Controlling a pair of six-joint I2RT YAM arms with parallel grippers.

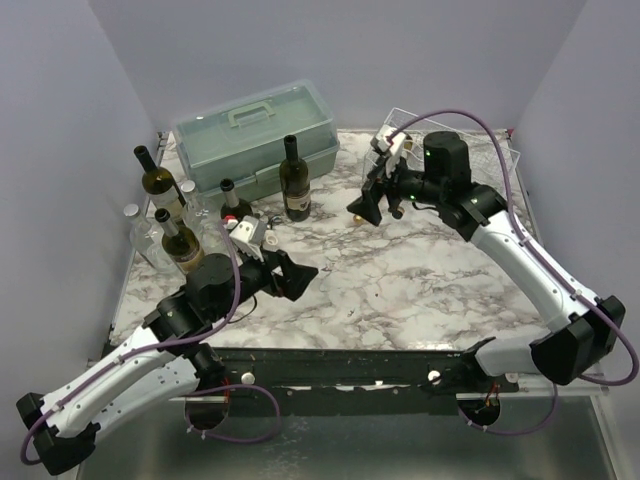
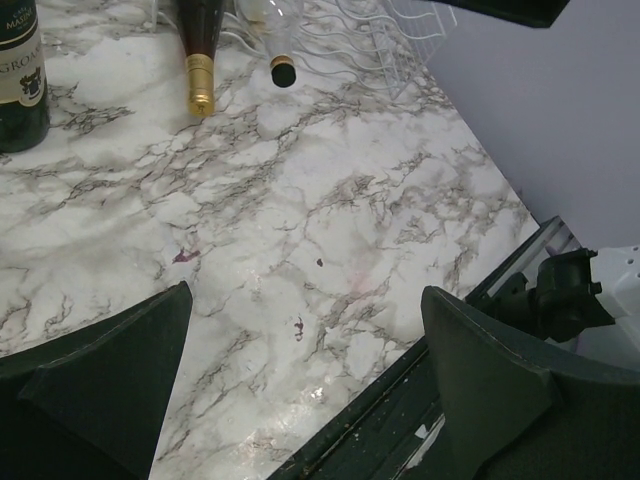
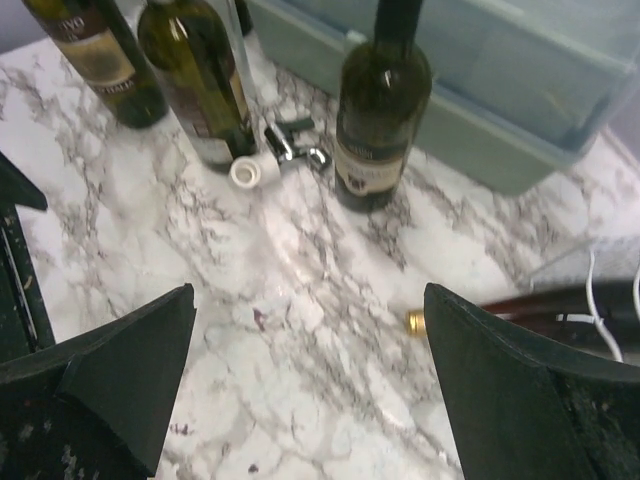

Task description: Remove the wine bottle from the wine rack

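Note:
A white wire wine rack (image 1: 470,140) stands at the back right, partly hidden by my right arm. In it lie a dark bottle with gold neck (image 2: 198,60) and a clear bottle with black cap (image 2: 270,25). The gold-necked bottle (image 3: 530,312) shows beyond the right fingers. My right gripper (image 1: 375,200) is open above the table before the rack. My left gripper (image 1: 290,275) is open over the front left of the table, nothing between its fingers. An upright dark bottle (image 1: 296,185) stands left of the rack.
Several bottles (image 1: 170,240) stand on the left. A teal lidded box (image 1: 250,140) lies at the back, with a small corkscrew-like object (image 3: 255,170) near the bottles. The middle and front right of the marble table are clear.

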